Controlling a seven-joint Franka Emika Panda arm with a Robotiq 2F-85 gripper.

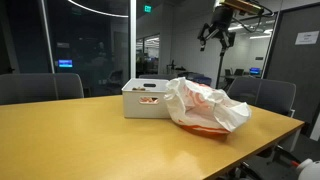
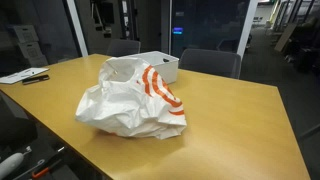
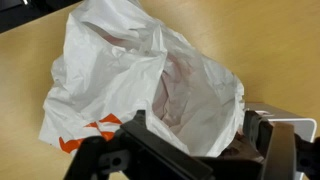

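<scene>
A crumpled white plastic bag (image 1: pixel 208 103) with orange-red print lies on the table, its wide mouth showing in the wrist view. Orange stripes mark the side of the bag (image 2: pixel 135 100) in exterior view 2. High above it, my gripper (image 1: pixel 214 43) hangs open and apart from the bag. From the wrist, the open gripper looks down over the bag (image 3: pixel 100 75), with no object visibly held. Whether anything is inside the bag cannot be made out.
Close beside the bag stands a white box (image 1: pixel 146 104) with items inside, partly visible. The wooden table (image 1: pixel 60 135) has a wide bare area. Chairs (image 2: pixel 210 63) line its edge. Papers and a dark object (image 2: pixel 36 78) lie at the far left in exterior view 2.
</scene>
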